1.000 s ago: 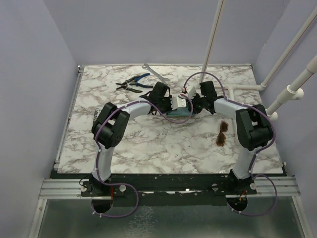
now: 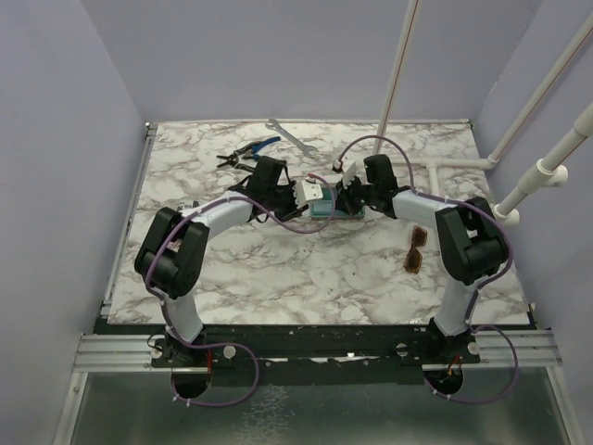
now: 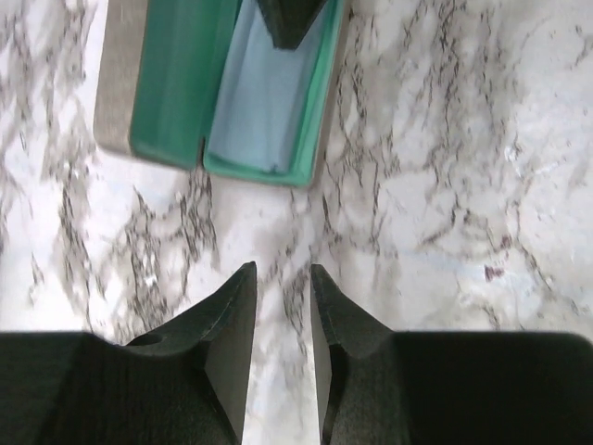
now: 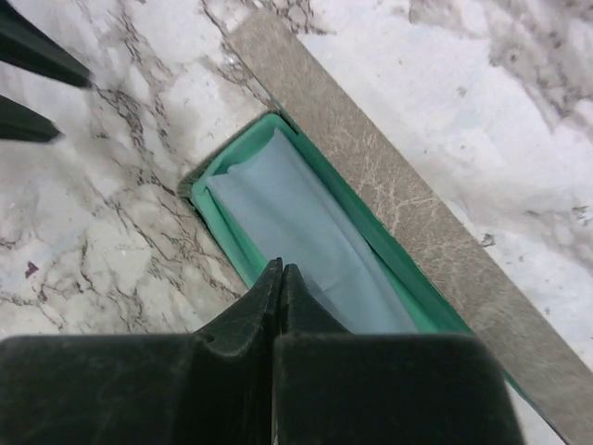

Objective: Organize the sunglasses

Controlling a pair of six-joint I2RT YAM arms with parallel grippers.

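Note:
An opened case (image 2: 321, 211) with a green lining lies mid-table. Inside its tray, the grey-blue cloth (image 3: 264, 102) rests flat, a fold line across it and small ripples at one end. Brown sunglasses (image 2: 415, 250) lie on the marble to the right, outside the case. Left of the case, my left gripper is open by a narrow gap, empty, over bare marble. My right gripper is shut above the cloth with nothing visible between its fingers. Arms hide part of the case from above.
Pliers (image 2: 243, 148) and a wrench (image 2: 291, 137) lie at the back, left of centre. White pipes (image 2: 445, 163) border the right back. The front of the marble table (image 2: 306, 278) is clear.
My left gripper has moved left off the case. The right gripper swung left over the case. The cloth stays in the tray.

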